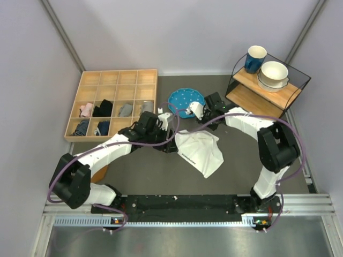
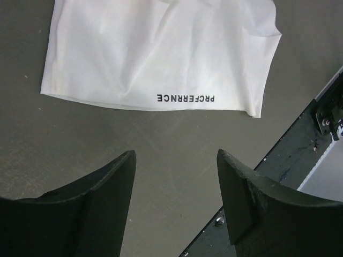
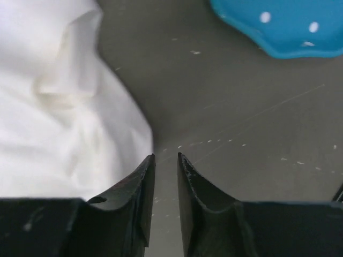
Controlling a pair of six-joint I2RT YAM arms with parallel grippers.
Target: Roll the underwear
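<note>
The white underwear (image 1: 201, 152) lies loosely spread on the table, lettering along one edge in the left wrist view (image 2: 185, 98). My left gripper is open just beside that lettered edge, bare table between its fingers. My right gripper is part open beside the cloth's wrinkled far edge (image 3: 107, 112), with table showing in the narrow gap between its fingertips.
A blue dotted plate (image 1: 186, 99) is behind the cloth. A wooden divided organizer (image 1: 110, 85) with rolled clothes stands back left, a shelf (image 1: 252, 101) with cup and bowls back right. The front table area is clear except for an orange-brown item at the left, partly hidden under the left arm.
</note>
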